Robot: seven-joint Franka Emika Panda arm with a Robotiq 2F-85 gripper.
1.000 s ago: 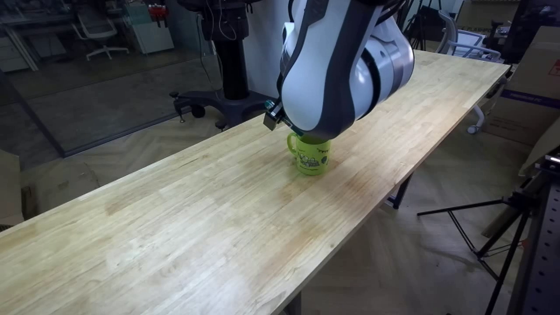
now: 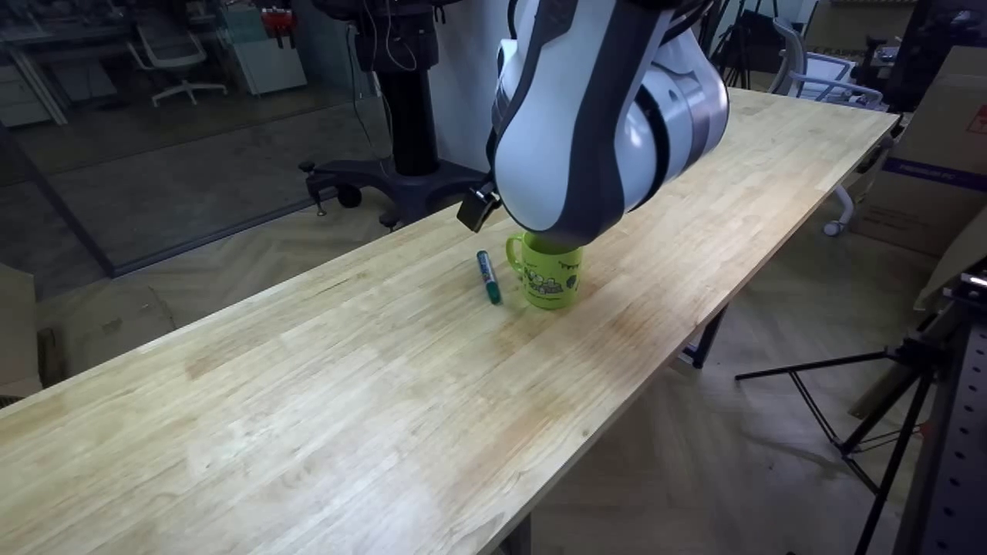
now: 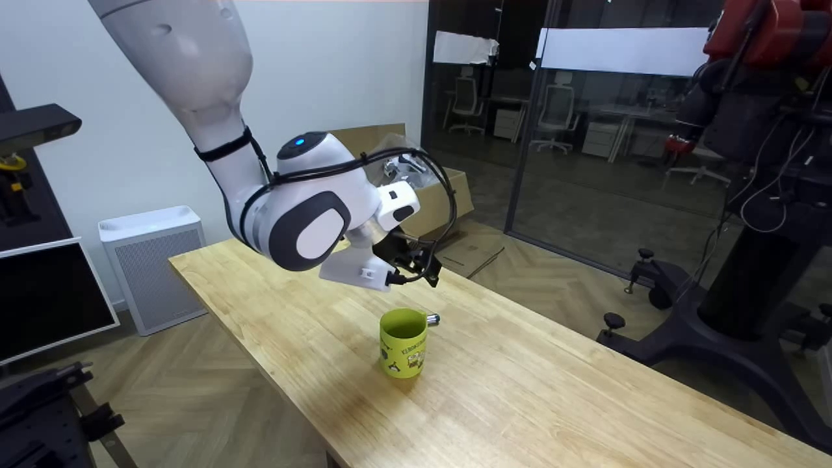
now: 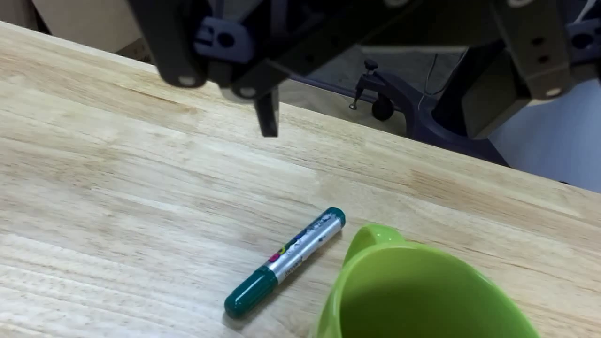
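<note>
A lime-green mug (image 2: 550, 277) with printed figures stands upright on the wooden table. Beside its handle lies a marker (image 4: 287, 262) with a silver body and dark green ends, apart from the mug in the wrist view. Only one end of the marker (image 3: 433, 319) shows behind the mug (image 3: 402, 347) in exterior view 2. My gripper is open above the table, its fingers wide apart and nothing between them. In exterior view 1 the arm hides most of the gripper, leaving one dark fingertip (image 2: 478, 207) visible above and left of the mug. The mug's inside (image 4: 428, 298) is only partly visible.
Bare tabletop (image 2: 305, 407) stretches away on both sides of the mug. The table's far edge runs close behind the marker, with a dark wheeled stand (image 2: 407, 180) beyond it. An open cardboard box (image 3: 448, 199) sits past the table in exterior view 2.
A second ago the dark green marker was up at my gripper, near the mug's rim. Now it lies on the table beside the handle. The arm and mug have hardly moved.
</note>
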